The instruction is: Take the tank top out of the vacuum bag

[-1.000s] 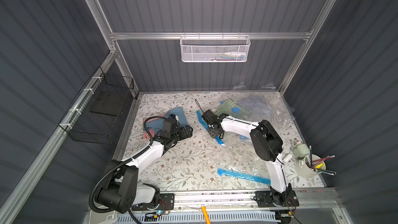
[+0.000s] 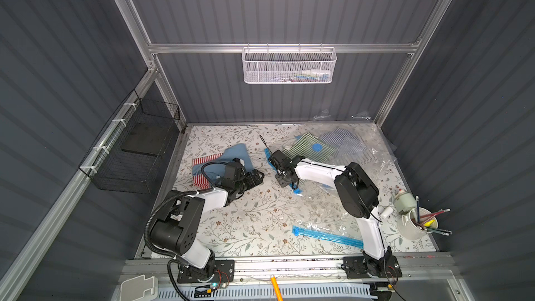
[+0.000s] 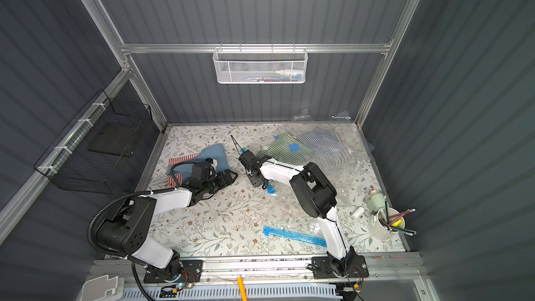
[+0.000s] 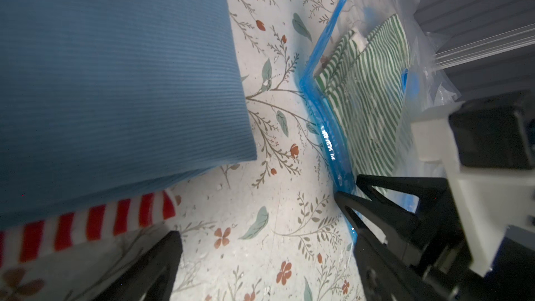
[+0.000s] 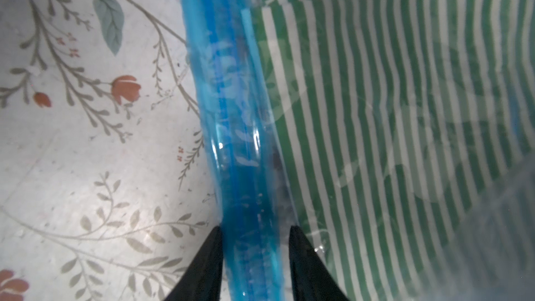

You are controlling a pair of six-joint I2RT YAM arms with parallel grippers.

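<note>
A clear vacuum bag with green-striped cloth (image 2: 309, 145) inside lies at the back right, its blue zip strip (image 5: 236, 150) along the left edge. My right gripper is low over that strip, fingers part apart with the strip between them; whether it grips is unclear. My left gripper (image 2: 259, 177) stands open to the left of the bag, beside a folded blue cloth (image 4: 117, 72) that lies on red-striped cloth (image 4: 89, 223).
Blue-striped cloth (image 2: 345, 147) under plastic lies at the back right. Another blue strip (image 2: 328, 236) is at the front. Cups with pens (image 2: 412, 228) stand at the right. The front middle is fairly clear.
My left gripper has moved right and slightly toward the front, out from over the blue cloth. My right gripper has shifted slightly on the zip strip.
</note>
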